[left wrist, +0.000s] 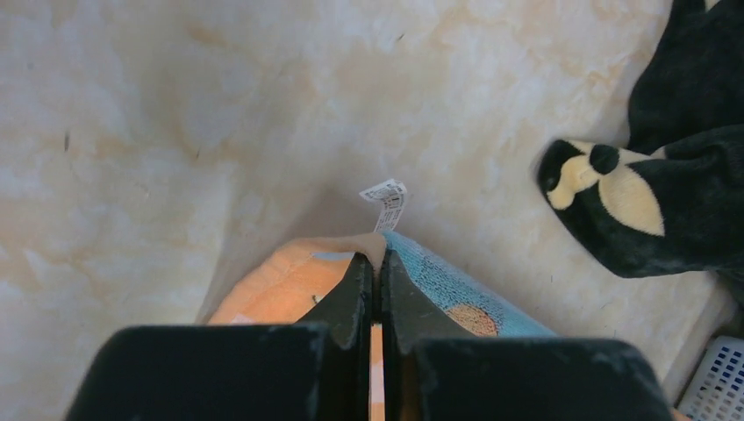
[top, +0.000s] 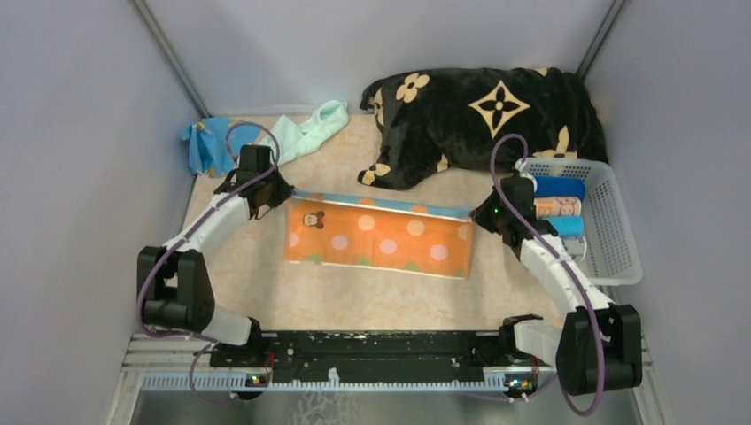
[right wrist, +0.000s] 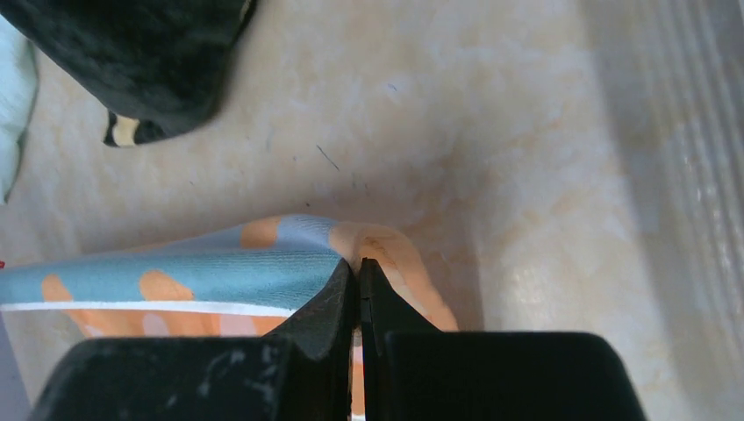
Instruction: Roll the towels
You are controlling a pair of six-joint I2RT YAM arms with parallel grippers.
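An orange towel with pale dots lies spread across the middle of the table, a strip of its blue underside turned up along the far edge. At that edge's left corner my left gripper is shut on the cloth; in the left wrist view the towel runs into the closed fingers, a white tag standing out beyond them. The right corner is pinched in my right gripper, and in the right wrist view the towel bunches up between its fingertips. The stretch between both grippers looks taut.
A white basket on the right holds several rolled towels, partly behind my right arm. A black patterned blanket fills the back. Mint and blue towels lie at the back left. Table space in front of the orange towel is bare.
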